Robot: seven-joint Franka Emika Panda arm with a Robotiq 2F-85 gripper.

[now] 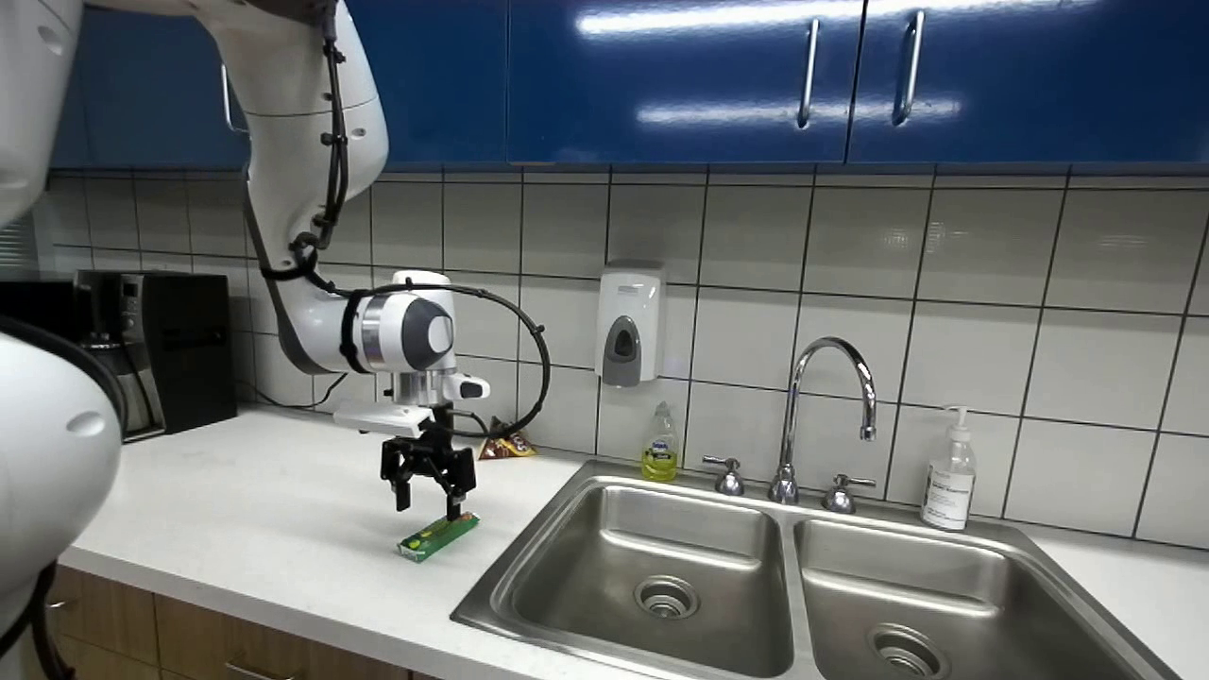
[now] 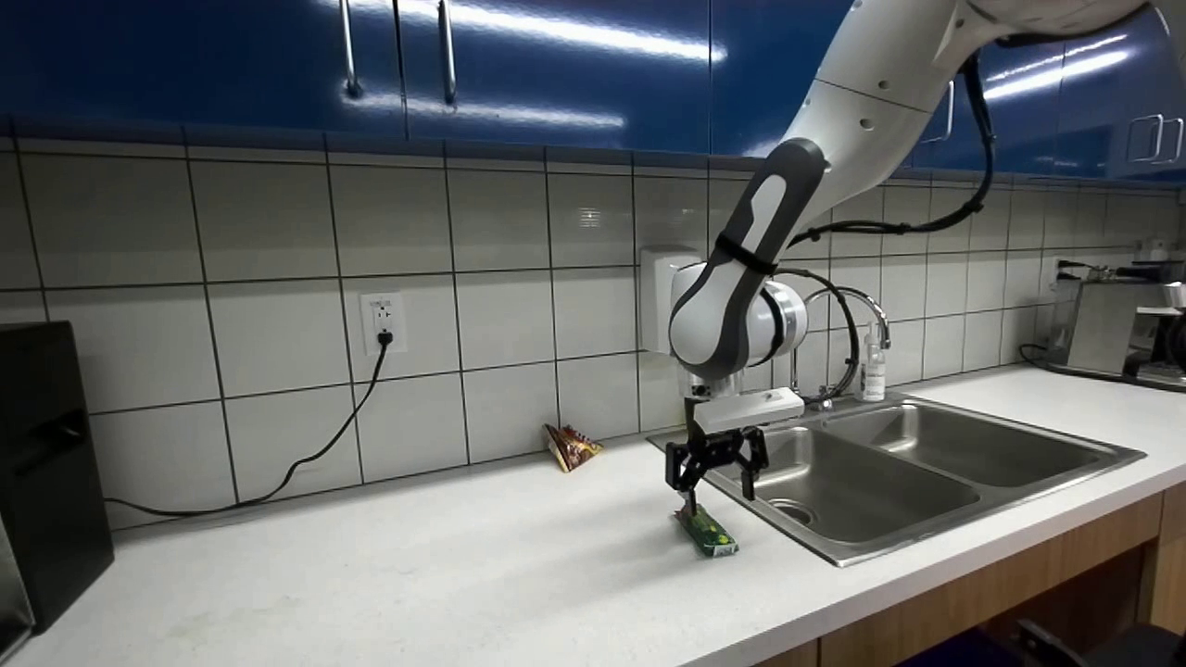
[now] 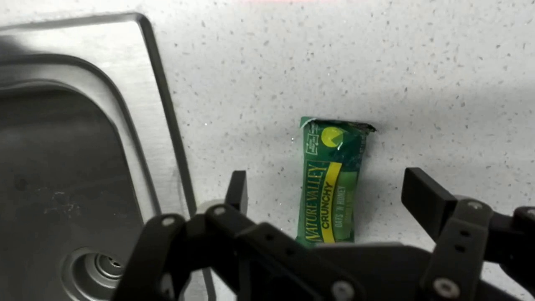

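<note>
A green Nature Valley bar (image 3: pixel 328 185) lies flat on the white counter, left of the sink in the first exterior view. My gripper (image 1: pixel 428 506) is open just above it, fingers pointing down. From the wrist, the bar shows between the two spread fingers, one finger (image 3: pixel 419 200) on each side with a gap to the wrapper; its near end is hidden by the gripper body. The second exterior view has the gripper (image 2: pixel 720 502) over the same bar (image 2: pixel 708 533). Nothing is held.
A steel double sink (image 1: pixel 521 555) borders the bar's right side. Near the wall lie a brown snack packet (image 2: pixel 573 446) and a dish soap bottle (image 1: pixel 659 444). A black coffee maker (image 1: pixel 170 351) stands far left, with clear counter between.
</note>
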